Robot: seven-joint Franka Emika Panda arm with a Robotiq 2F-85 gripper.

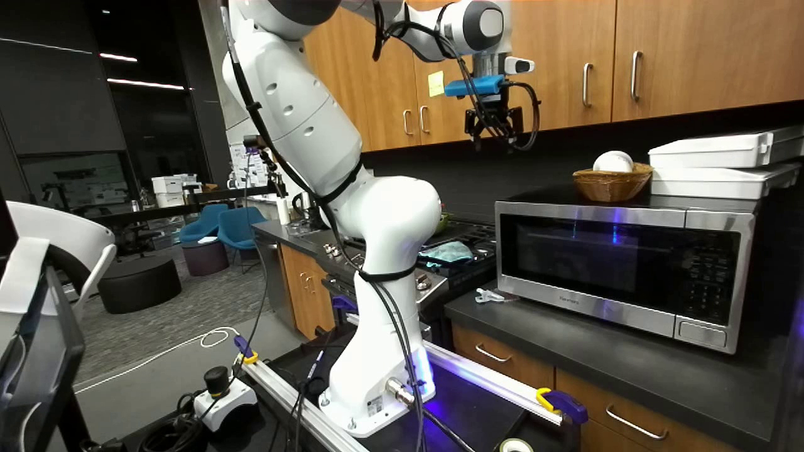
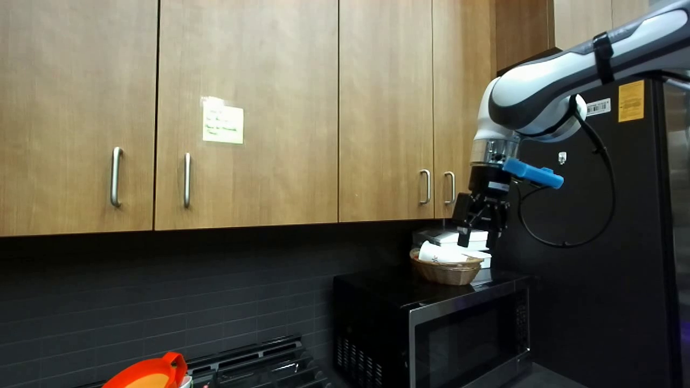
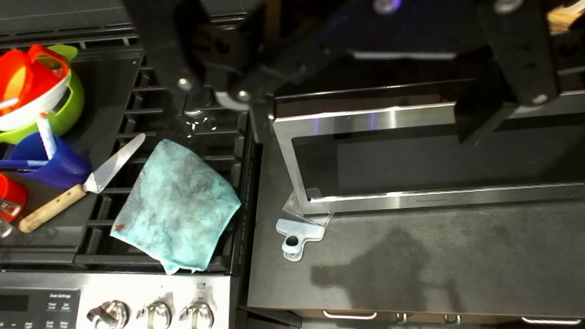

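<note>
High above the counter, my gripper (image 1: 494,143) points down with its fingers apart and nothing between them. In the wrist view its dark fingers (image 3: 485,104) stand wide of each other over the microwave (image 3: 395,153). On top of the microwave sits a wicker basket (image 1: 612,184) with a white item (image 1: 613,162) in it; from the second exterior view this white item looks like a cup on its side. A teal cloth (image 3: 178,205) lies spread on the stove grate. The pale clip (image 3: 296,236) rests on the counter by the microwave's front left corner.
Left on the stove stand stacked bowls (image 3: 66,104), a blue cup (image 3: 63,164) and a wood-handled spatula (image 3: 74,194). White boxes (image 1: 708,167) are stacked beside the basket. Upper cabinets (image 2: 259,77) hang behind the arm. The counter (image 3: 455,246) before the microwave is mostly clear.
</note>
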